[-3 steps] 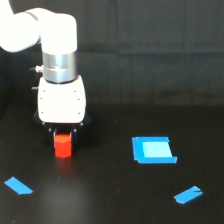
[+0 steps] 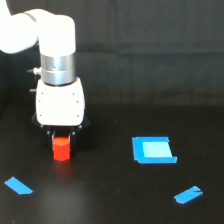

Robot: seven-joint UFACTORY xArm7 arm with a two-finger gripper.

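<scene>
A small red block (image 2: 61,149) is at the left, upright, below the white hand of the arm. My gripper (image 2: 62,134) points straight down at the block's top. Its dark fingers hardly show against the black background, so whether they are open or shut on the block cannot be told. Whether the block touches the table is also unclear.
On the dark table (image 2: 105,185), blue tape frames a pale square (image 2: 156,149) right of centre. Loose strips of blue tape lie at the front left (image 2: 18,186) and front right (image 2: 188,195). Between block and square the surface is clear.
The arm and the red block have both shifted slightly left and a little lower in the picture. The tape pieces and the pale square have stayed put.
</scene>
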